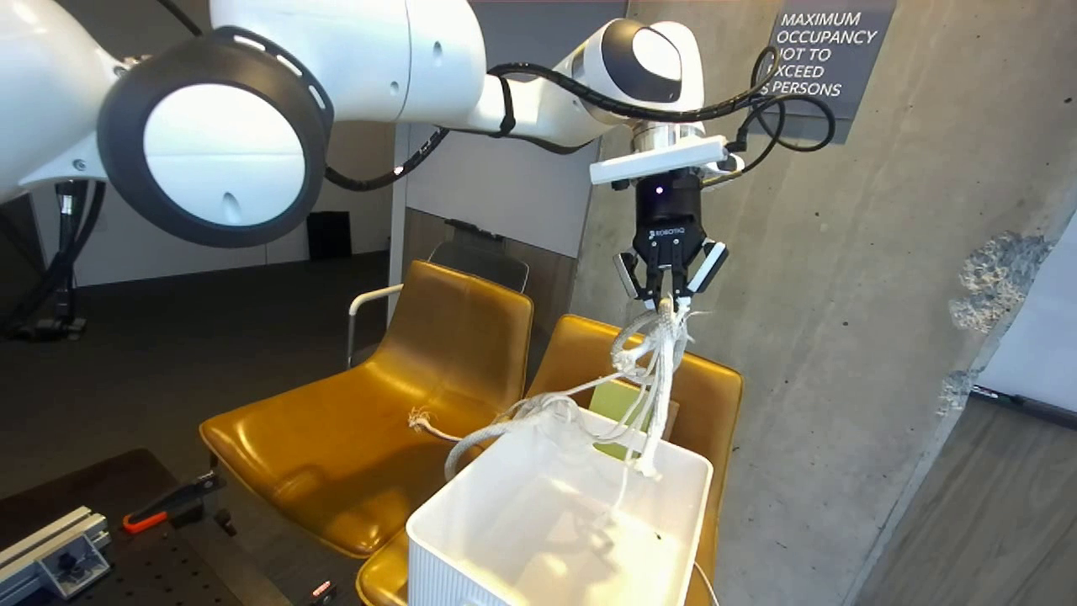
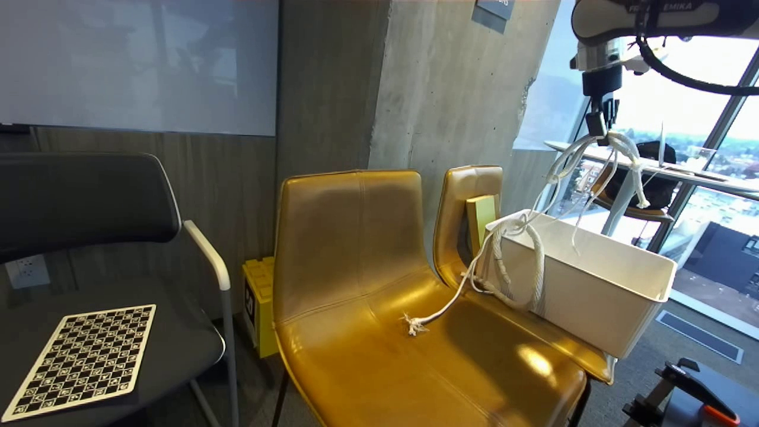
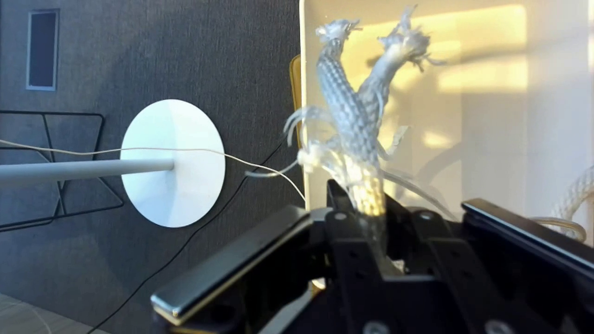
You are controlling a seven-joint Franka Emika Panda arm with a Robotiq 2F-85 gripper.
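Note:
My gripper [image 1: 667, 301] is shut on a bundle of white rope [image 1: 661, 369], above the back part of a white bin [image 1: 474, 550]. Loops and frayed ends dangle from the fingers, and one end reaches below the bin's rim. More of the rope [image 2: 535, 267] drapes over the bin's near side in the second exterior view, with a frayed tail on the tan chair seat. In the wrist view, two frayed rope ends [image 3: 356, 119] stick out beyond the fingertips, over the edge of the bin [image 3: 490, 128].
The bin stands on a tan chair [image 1: 722, 394], with a second tan chair [image 1: 454, 333] beside it. A green board [image 1: 611, 404] leans behind the bin. A concrete wall [image 1: 828, 333] rises close behind my gripper. The bin floor looks bare.

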